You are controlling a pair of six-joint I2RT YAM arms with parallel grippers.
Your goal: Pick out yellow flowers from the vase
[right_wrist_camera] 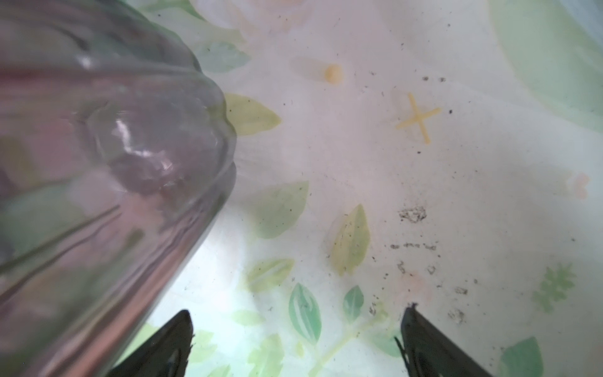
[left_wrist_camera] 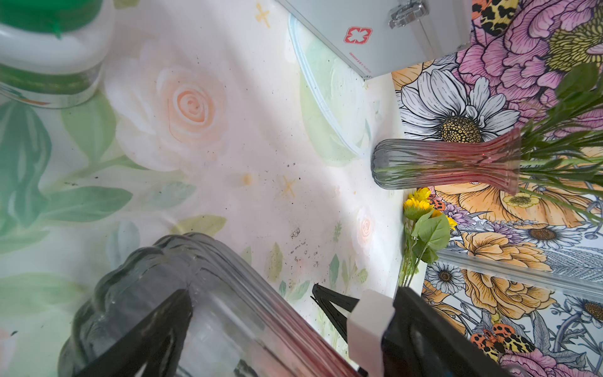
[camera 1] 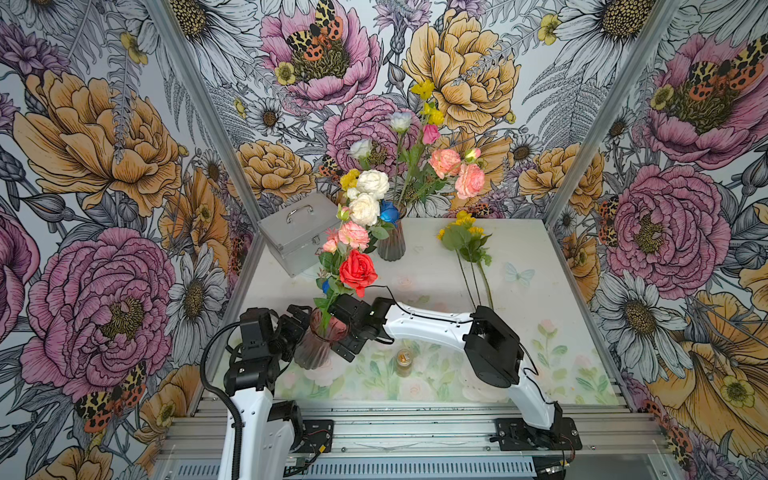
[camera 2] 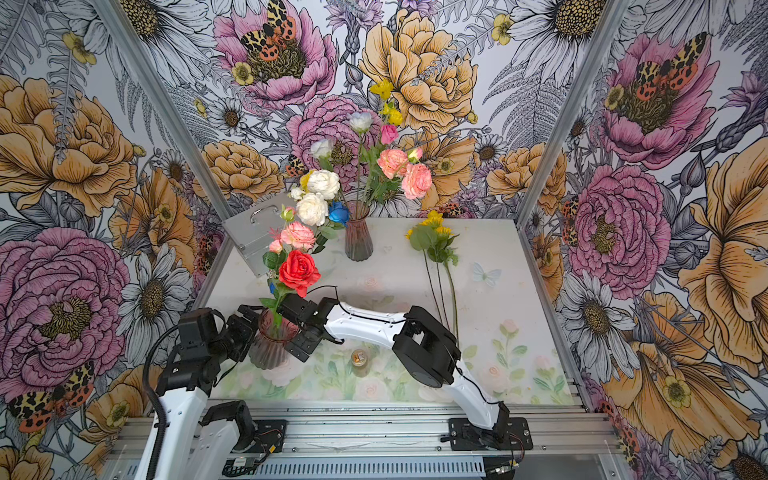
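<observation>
The near vase (camera 1: 313,345), clear pinkish glass, holds red, pink, white and blue flowers. A yellow bloom (camera 1: 349,179) shows behind its white roses (camera 1: 369,196). My left gripper (camera 1: 296,318) stands open at the vase's left, and in the left wrist view the vase body (left_wrist_camera: 207,301) lies between its fingers; contact is unclear. Just right of the vase neck is my right gripper (camera 1: 345,328), open. Only table shows between its fingertips, with the vase (right_wrist_camera: 113,176) at the left of its view. Yellow flowers (camera 1: 464,222) with green stems lie on the table at right.
A second vase (camera 2: 358,236) stands at the back with pink, white and tall yellow flowers (camera 2: 384,89). A grey metal box (camera 1: 300,232) sits back left. Near the front is a small jar (camera 1: 404,362); the right side of the table is mostly clear.
</observation>
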